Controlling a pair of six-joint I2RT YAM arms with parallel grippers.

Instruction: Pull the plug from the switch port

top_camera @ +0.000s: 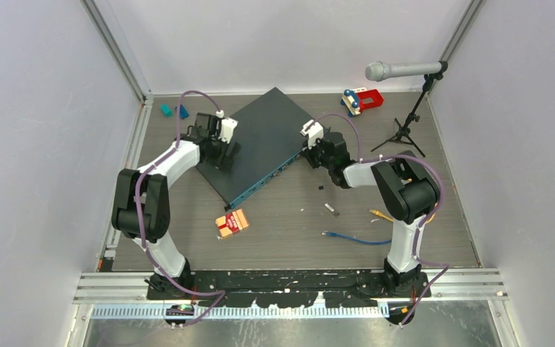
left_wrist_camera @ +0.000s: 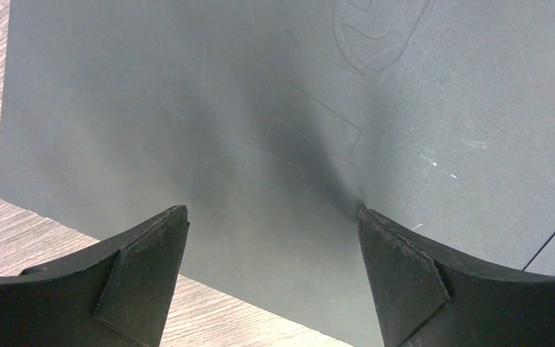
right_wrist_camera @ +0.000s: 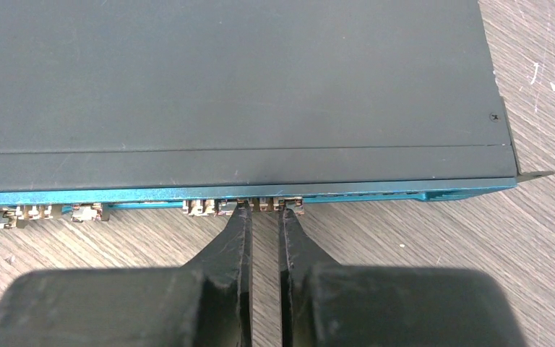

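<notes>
A dark grey switch (top_camera: 260, 137) with a blue front edge lies diagonally on the table. In the right wrist view, several metal plugs (right_wrist_camera: 87, 212) stick out along its front. My right gripper is shut on one of these plugs at the front edge, its tips partly covering it. My left gripper is open over the switch's top, near its left part, with only the dark surface between its fingers.
A red packet (top_camera: 232, 223) lies in front of the switch. A blue cable (top_camera: 354, 238), yellow cable and small bits lie right of centre. A toy (top_camera: 368, 100), tripod (top_camera: 407, 126) with microphone, and blue blocks (top_camera: 182, 111) stand toward the back. The front middle is mostly clear.
</notes>
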